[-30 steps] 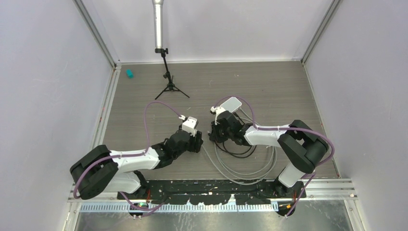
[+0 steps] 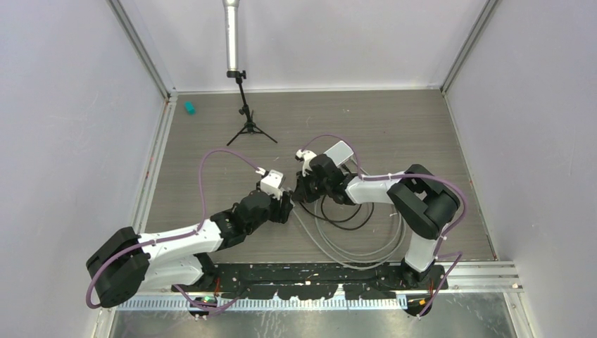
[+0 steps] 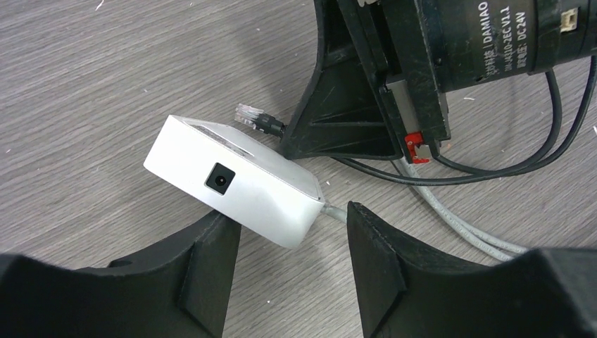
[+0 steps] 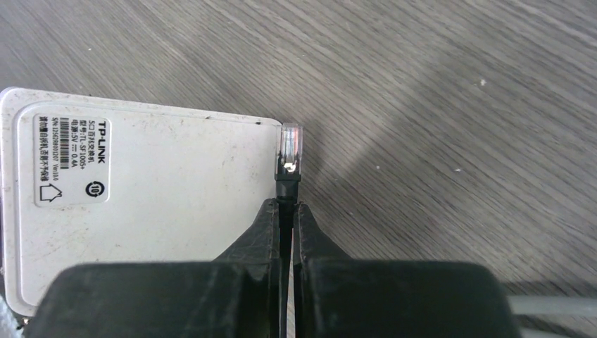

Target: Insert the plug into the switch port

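In the left wrist view my left gripper is shut on the white switch [image 3: 267,201], which is tilted; its narrow side with a round power jack shows. In the right wrist view, the labelled face of the switch [image 4: 183,190] fills the left. My right gripper is shut on the black cable [image 4: 286,186] just behind the clear plug [image 4: 289,148], whose tip points forward. That plug overlaps the upper right edge of the switch in this view. From the left wrist, the plug [image 3: 248,115] appears beyond the switch, outside any visible port. Ports are hidden.
Grey cable [image 2: 327,246] and black cable [image 2: 348,225] lie coiled below the right arm. A white box [image 2: 339,153] rests behind that arm. A tripod [image 2: 250,127] stands at the back, a small teal object [image 2: 189,107] at the back left. Table space behind the grippers is mostly clear.
My right gripper has moved left, closing in on the left gripper. The left arm has shifted slightly left.
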